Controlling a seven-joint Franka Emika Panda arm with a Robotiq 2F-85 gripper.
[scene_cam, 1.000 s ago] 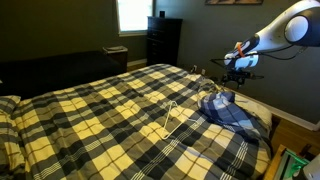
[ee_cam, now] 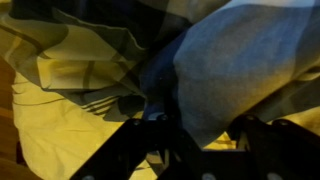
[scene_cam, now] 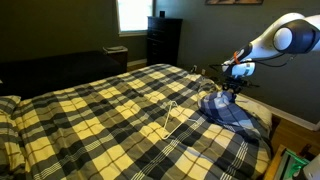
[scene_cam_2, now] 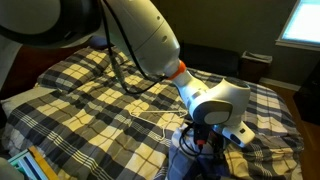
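Observation:
A blue, black and cream plaid blanket covers the bed. Toward the bed's right end in the first exterior view it is bunched into a fold. My gripper is down at the top of that fold, pointing downward. In the wrist view, bluish cloth fills the space in front of the gripper, whose dark fingers stand apart at the lower edge. Cloth lies between and below them; whether they touch it is hard to tell. The second exterior view shows the gripper low over the blanket, partly dark.
A white wire-like hanger shape lies on the blanket at mid-bed. Pale bedding shows beside the fold. The bed's edge and wooden floor are at right; a dark dresser stands behind.
My arm has come down and slightly toward the bed, bringing the gripper from above the blanket to the bunched fold. The blanket looks much the same.

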